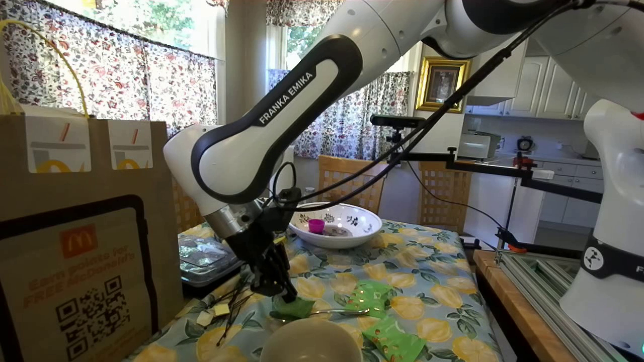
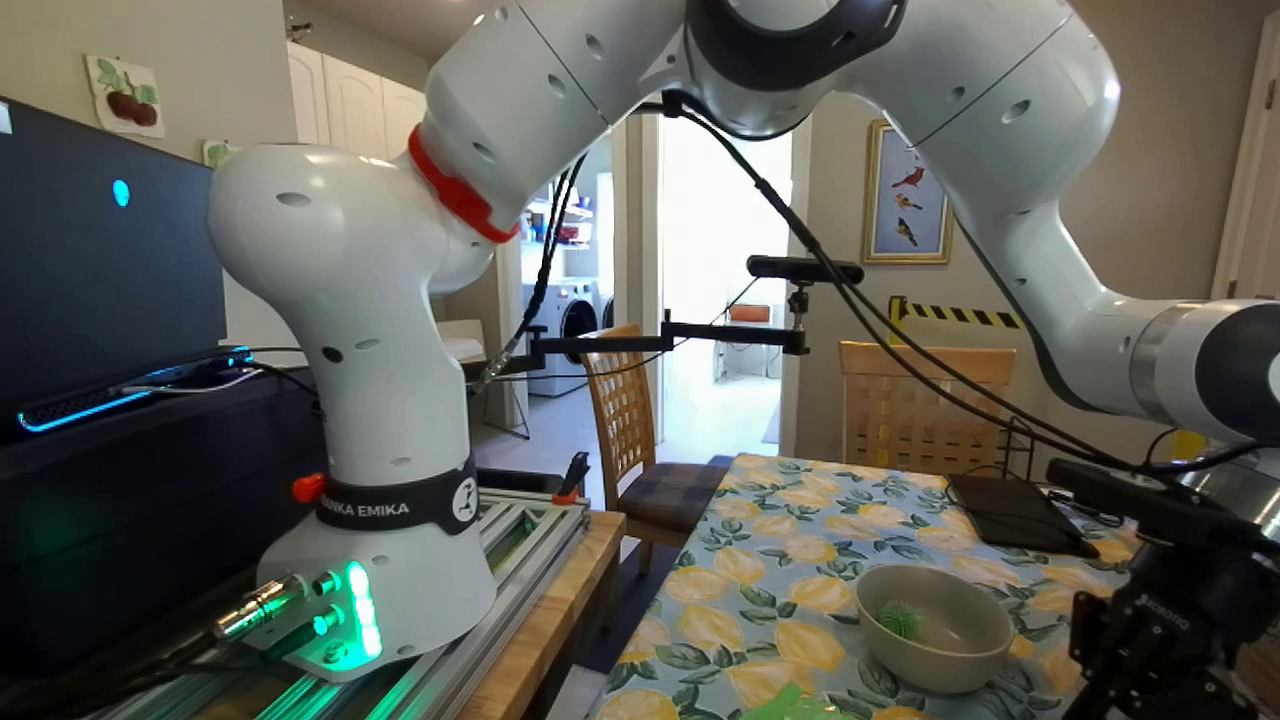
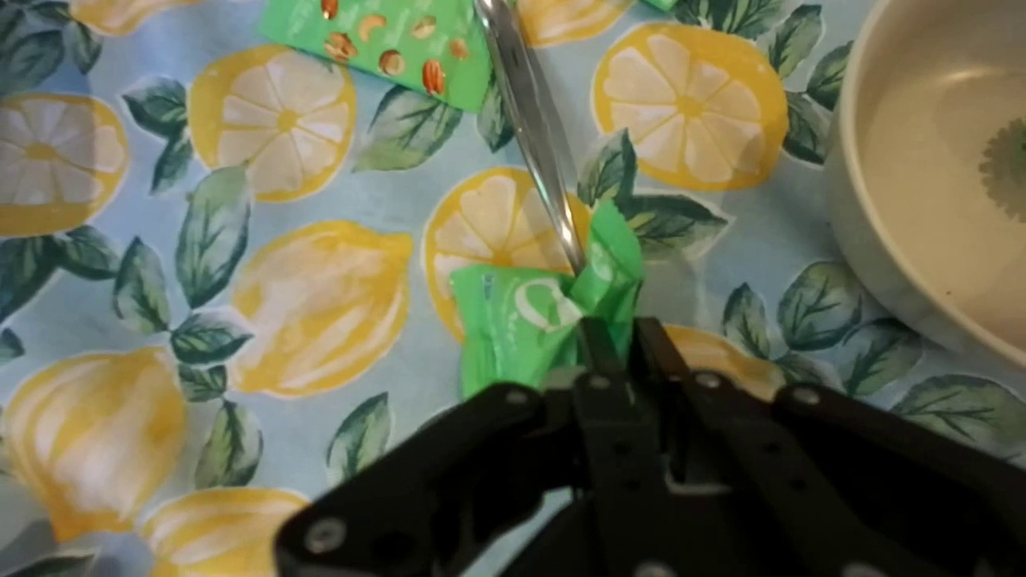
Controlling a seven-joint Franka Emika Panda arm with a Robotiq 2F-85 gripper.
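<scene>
A small crinkled green packet lies on the lemon-print cloth, one end folded upward. My gripper reaches down to that raised end, its two fingers close together with a fold of green film between them. In exterior view 1 the packet rests just under the fingertips, still at table height. A shiny metal utensil handle runs up to the packet, its far end hidden behind the film. In exterior view 2 the gripper's tips are cut off by the frame.
Close beside the packet stands a beige bowl with a spiky green ball inside. Two more green packets lie nearby. A white bowl holding a pink cup stands farther back. A paper bag blocks the left side.
</scene>
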